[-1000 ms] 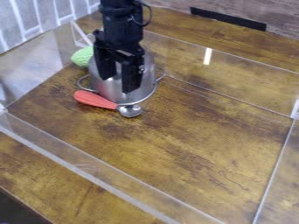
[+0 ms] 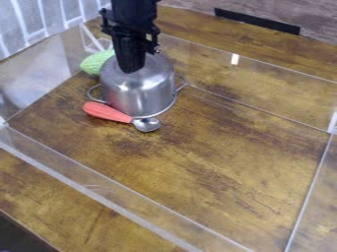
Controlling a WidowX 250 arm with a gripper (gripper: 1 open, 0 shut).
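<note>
The black gripper (image 2: pixel 129 61) is over the upper part of a large steel pot (image 2: pixel 138 91), its lower tip at the pot's upper rim; whether it is open or shut is hard to make out. The pot stands on the wooden table at upper left, with wire handles at its sides. A red-handled utensil (image 2: pixel 108 112) with a steel end (image 2: pixel 145 124) lies in front of the pot. A pale green object (image 2: pixel 95 61) is behind the pot on the left, partly hidden.
Clear plastic panels border the wooden work surface (image 2: pixel 224 167). The right and front of the surface are bare. A white slatted structure stands at the top left corner.
The gripper has moved up and back, to the left, uncovering more of the pot's front. The pot and utensil look roughly in the same place.
</note>
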